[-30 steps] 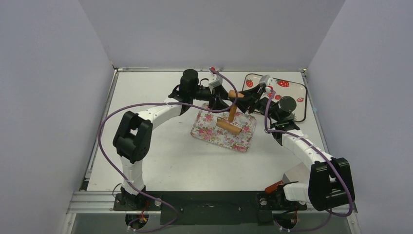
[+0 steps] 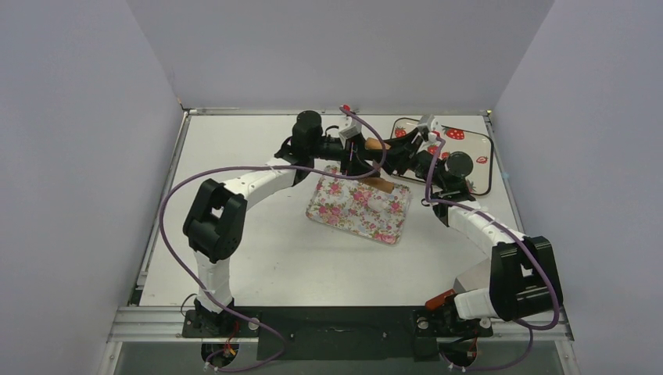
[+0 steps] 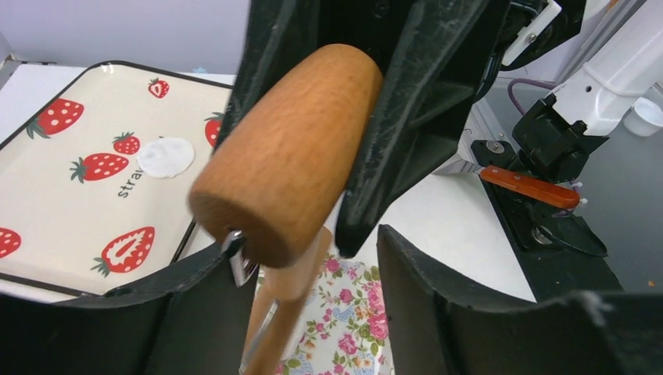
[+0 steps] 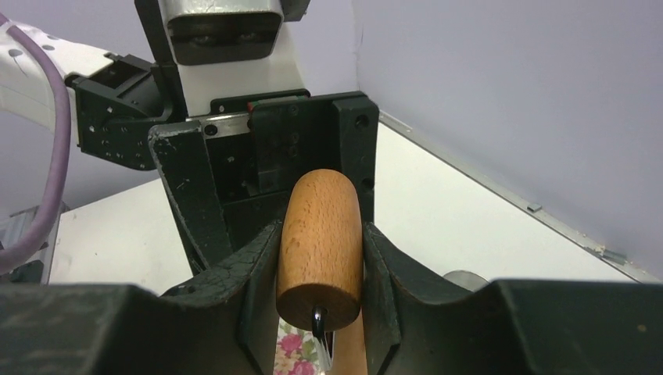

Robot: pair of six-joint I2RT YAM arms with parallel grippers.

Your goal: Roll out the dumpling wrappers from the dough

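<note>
A wooden rolling pin hangs above the floral mat (image 2: pixel 352 215), one of its end rollers held in my right gripper (image 2: pixel 399 152), which is shut on it. My left gripper (image 2: pixel 356 156) is at the same end of the pin, its fingers low in the left wrist view, part open around the near tip of the roller and its metal axle. The pin's lower wooden part (image 2: pixel 377 184) (image 3: pixel 277 328) shows below both grippers. A white round wrapper (image 3: pixel 165 156) lies on the strawberry tray (image 3: pixel 94 211).
The strawberry tray takes up the back right of the table. An orange-handled tool (image 2: pixel 439 299) and a grey block (image 2: pixel 473 277) are at the front right. The table's left and front are otherwise clear (image 2: pixel 234 273).
The pin's lower part, which lay lower over the mat a second ago, has swung up and back beneath the grippers. Both grippers have shifted only slightly.
</note>
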